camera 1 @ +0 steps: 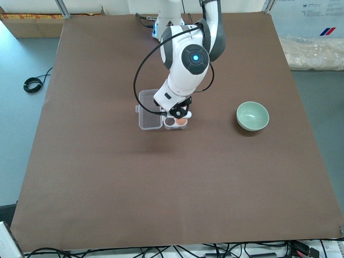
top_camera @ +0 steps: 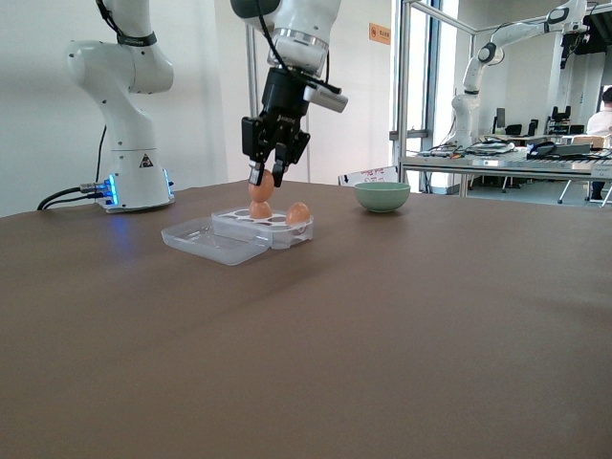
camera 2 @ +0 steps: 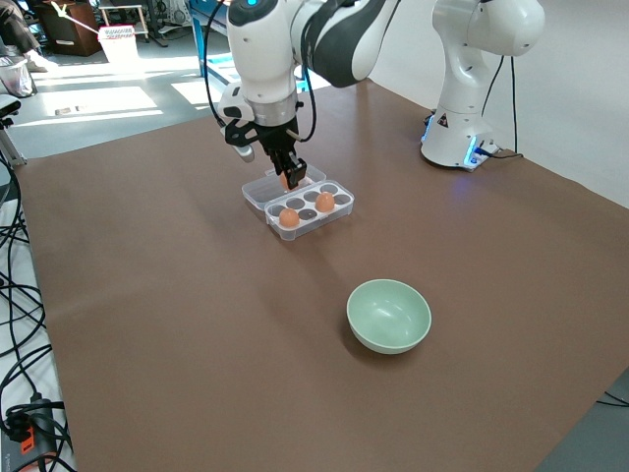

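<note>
My black gripper point(top_camera: 266, 175) is over the clear plastic egg carton point(top_camera: 225, 245), shut on an upper egg point(top_camera: 261, 187), which is just above another egg point(top_camera: 260, 210); whether they touch I cannot tell. A further egg point(top_camera: 297, 214) sits at the carton's right in the top view. In the right view one egg point(camera 2: 324, 202) and another egg point(camera 2: 289, 218) show in the cups beneath the gripper point(camera 2: 293, 180). In the left view the arm hides part of the carton.
A green bowl point(camera 1: 252, 115) stands apart from the carton point(camera 1: 149, 119) on the brown table point(camera 1: 172, 188). The white arm base point(camera 2: 452, 138) is at the back. The front of the table is clear.
</note>
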